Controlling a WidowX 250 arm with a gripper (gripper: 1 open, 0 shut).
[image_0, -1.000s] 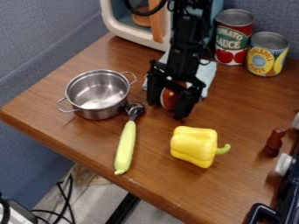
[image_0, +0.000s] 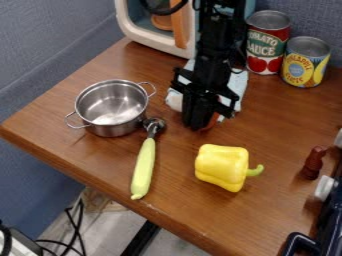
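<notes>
My black gripper points down over the middle of the wooden table, low at the right of the steel pot. A small reddish thing, mostly hidden behind its fingers, shows beside the fingertips, over a white cloth or towel. Whether the fingers are shut on it I cannot tell. A utensil with a pale yellow-green handle lies in front, and a yellow pepper is at the front right.
A tomato sauce can and a yellow can stand at the back right. A toy appliance is behind. A small reddish-brown bottle stands near the right edge. The left of the table holds the steel pot.
My gripper has closed and its fingers now cover more of the reddish thing. The other objects have not visibly moved.
</notes>
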